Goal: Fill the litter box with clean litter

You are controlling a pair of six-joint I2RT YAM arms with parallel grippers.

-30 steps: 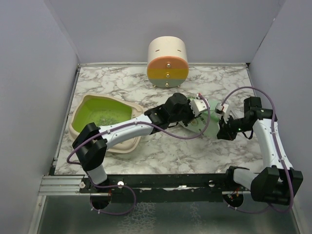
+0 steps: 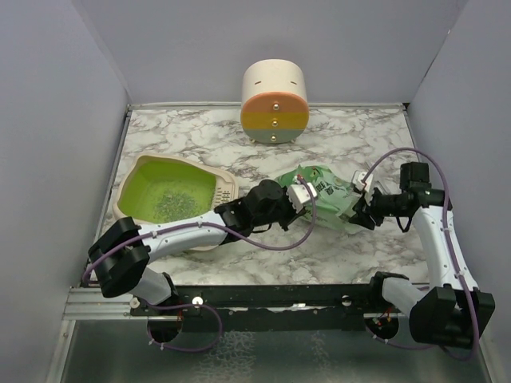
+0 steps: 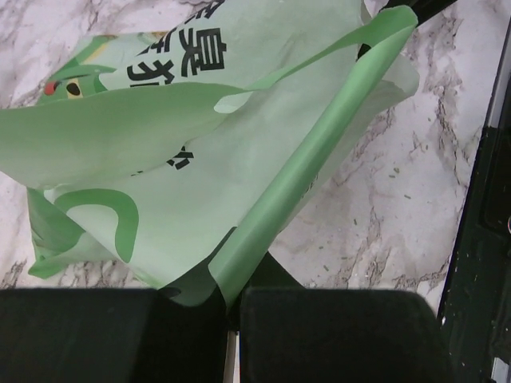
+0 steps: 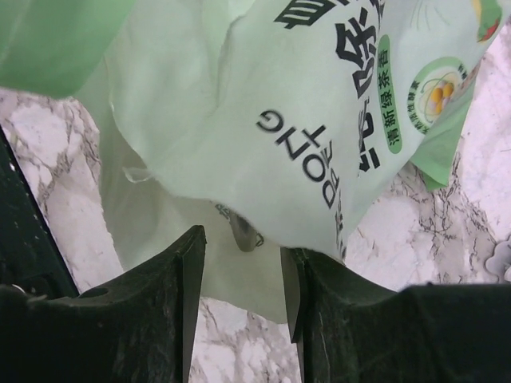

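Note:
The green litter bag (image 2: 323, 191) lies crumpled mid-right on the marble table. My left gripper is shut on a rolled edge of the bag's plastic. At the bag's right end, my right gripper is part open, its fingers around a lower layer of pale plastic, with the printed upper layer hanging above; whether it touches cannot be told. The litter box (image 2: 124, 195), beige outside and green inside, sits at the left with some greenish pellets in it.
A cream cabinet (image 2: 274, 104) with coloured front stands at the back centre. The front middle of the table (image 2: 279, 263) is clear. Grey walls bound both sides.
My left gripper has moved left and toward the front from a second ago, with the bag. The right gripper has shifted slightly right.

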